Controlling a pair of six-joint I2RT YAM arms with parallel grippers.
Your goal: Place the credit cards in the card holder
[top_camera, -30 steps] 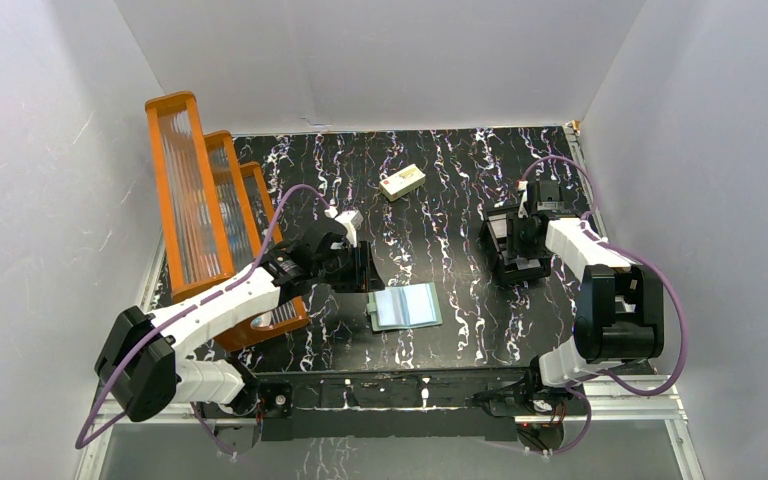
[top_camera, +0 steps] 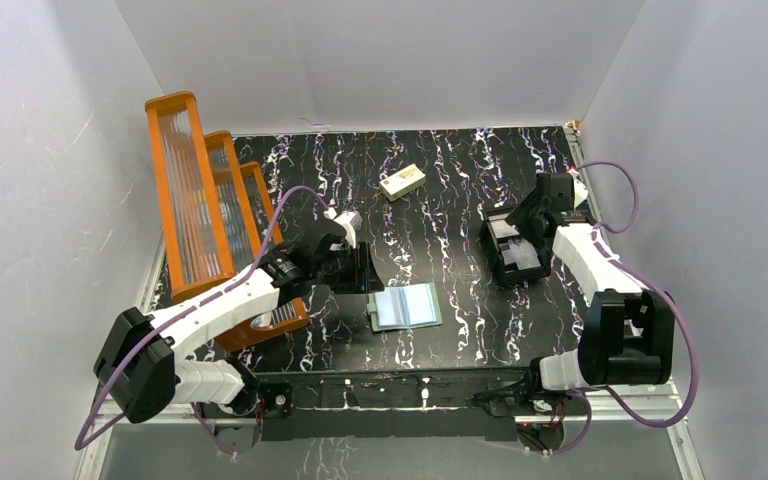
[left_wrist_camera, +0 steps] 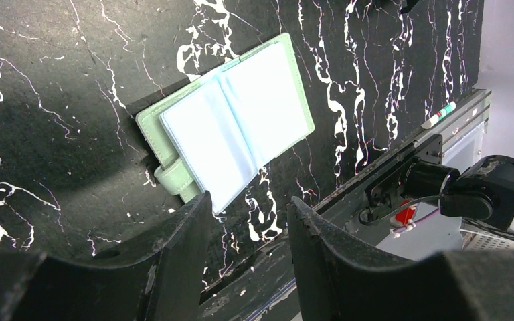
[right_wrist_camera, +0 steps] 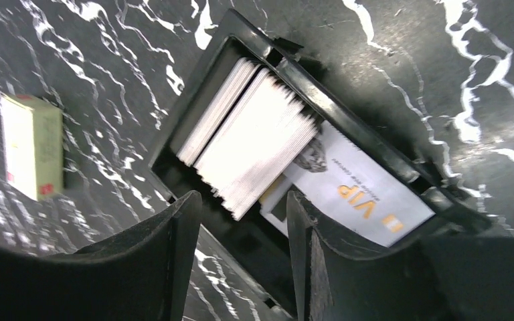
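An opened card holder [left_wrist_camera: 224, 120] with a green edge and pale clear sleeves lies flat on the table; no card shows in its sleeves. My left gripper is open above the holder's near edge, nothing between its fingers. On the right, a black box [top_camera: 516, 262] holds a row of white cards [right_wrist_camera: 251, 130] standing on edge. Another white card [right_wrist_camera: 358, 194] lettered VIP lies flat in the same box, partly under the row. My right gripper is over the box with its fingers apart; no card shows between them.
A small cream box [top_camera: 402, 182] stands at the back middle, left of the black box. Stacked orange-framed racks [top_camera: 222, 200] fill the left side, beside my left arm. The table between card holder and black box is clear.
My right gripper has swung and shifted slightly to the right and back, uncovering more of the black box. The left arm and the card holder have not moved.
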